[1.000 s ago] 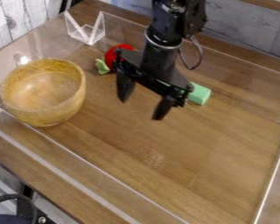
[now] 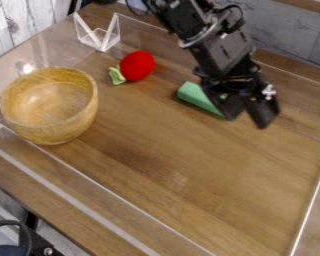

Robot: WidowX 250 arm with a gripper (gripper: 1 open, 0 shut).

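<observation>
My black gripper [image 2: 243, 100] hangs at the upper middle right, over a green block [image 2: 198, 98] that lies on the wooden table. The gripper partly covers the block's right end; whether its fingers are open or shut is unclear. A red round object [image 2: 137, 65] with a small green part lies left of it. A large wooden bowl [image 2: 48, 105] sits on the left.
A clear plastic holder [image 2: 99, 32] stands at the back left. The wooden table [image 2: 176, 190] is clear across the front and right. A grey wall runs along the back right, and cables lie at the lower left corner.
The arm has swung up and to the right from the middle of the table, through a blurred motion, uncovering the red object and more of the green block's left end.
</observation>
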